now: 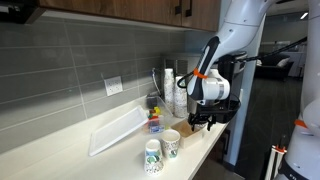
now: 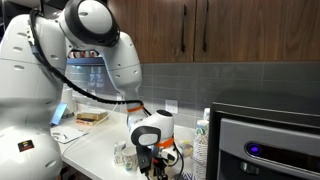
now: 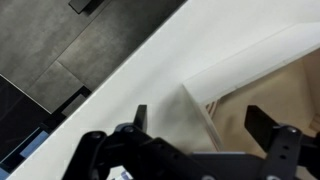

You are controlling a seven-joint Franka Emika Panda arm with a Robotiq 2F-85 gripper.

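My gripper is open, its two dark fingers set wide apart with nothing held between them. In the wrist view, the rim of an open cardboard box (image 3: 235, 76) passes between the fingers, with the box's inside on the right and the white counter on the left. From the first exterior side, the gripper (image 1: 201, 126) is low at the right end of that tan box (image 1: 187, 138). Whether the fingers touch the box I cannot tell. The box's contents are mostly out of sight.
Two white patterned cups, a nearer one (image 1: 153, 157) and a farther one (image 1: 171, 145), stand left of the box. Colourful small items (image 1: 154, 121) and a white drying tray (image 1: 118, 130) lie behind. The counter's front edge (image 3: 105, 90) runs close to the gripper.
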